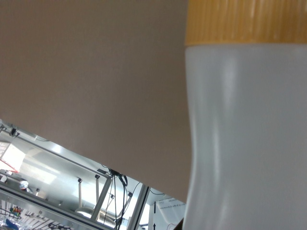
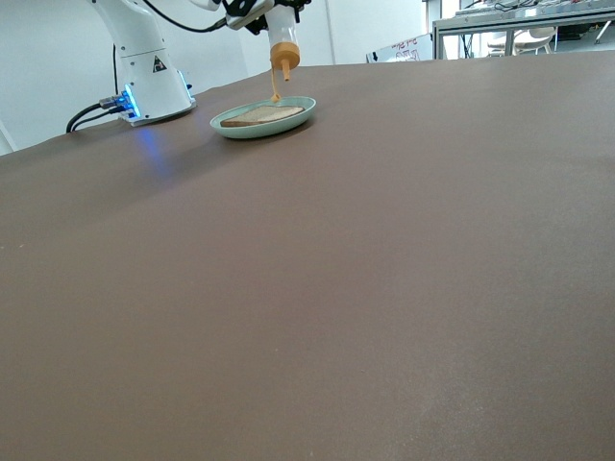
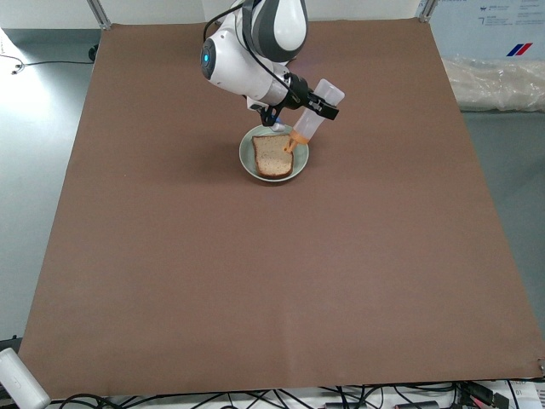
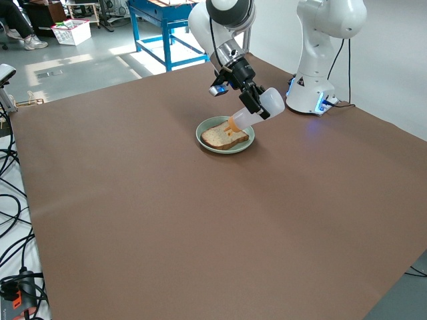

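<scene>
My gripper [image 4: 259, 100] is shut on a translucent squeeze bottle [image 4: 265, 107] with an orange cap [image 2: 284, 54], tilted nozzle-down over a slice of bread [image 3: 271, 158] on a pale green plate [image 2: 227, 132]. In the top view an orange-brown strand hangs from the bottle toward the bread. In the wrist view the bottle [image 1: 247, 134] fills the right side and hides the fingers.
The brown tabletop [image 3: 281, 273] is clear around the plate. Cables run along the table's edges, and a white robot base [image 4: 308, 93] stands at the back.
</scene>
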